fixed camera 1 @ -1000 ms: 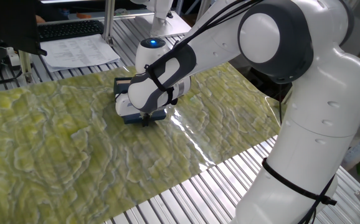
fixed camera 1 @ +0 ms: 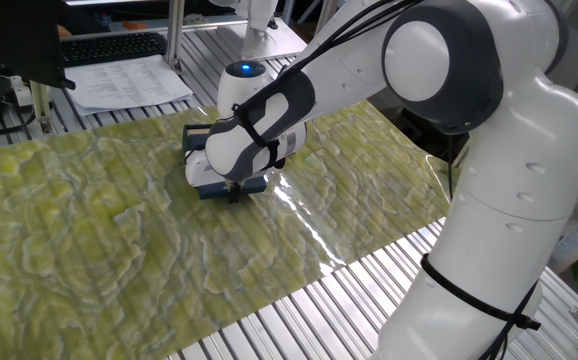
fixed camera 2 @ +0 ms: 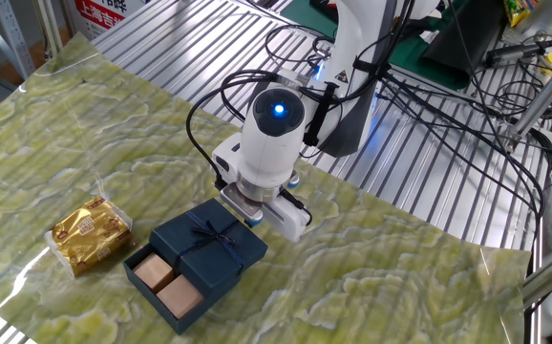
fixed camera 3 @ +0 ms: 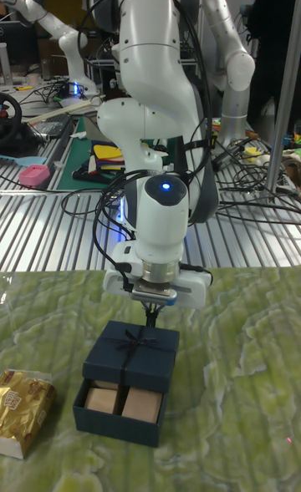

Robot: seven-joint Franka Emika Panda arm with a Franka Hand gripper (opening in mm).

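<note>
A dark blue box [fixed camera 3: 114,424] sits on the green marbled sheet, its lid [fixed camera 3: 109,342] with a dark ribbon bow shifted back toward the arm. The lid covers only part of the box. In the uncovered front part lie two tan blocks, a left block [fixed camera 2: 153,271] and a right block [fixed camera 2: 180,296]. My gripper [fixed camera 3: 151,319] points down at the lid's arm-side edge, its dark fingers close together at the middle of the hand. From the far side, the gripper [fixed camera 1: 233,192] appears against the lid's side. Whether it touches is unclear; nothing shows between the fingers.
A gold foil package [fixed camera 2: 90,235] lies beside the box, a short gap away. Papers [fixed camera 1: 129,85] and a keyboard [fixed camera 1: 114,47] are beyond the sheet. The marbled sheet [fixed camera 2: 371,287] is clear on the other side of the box.
</note>
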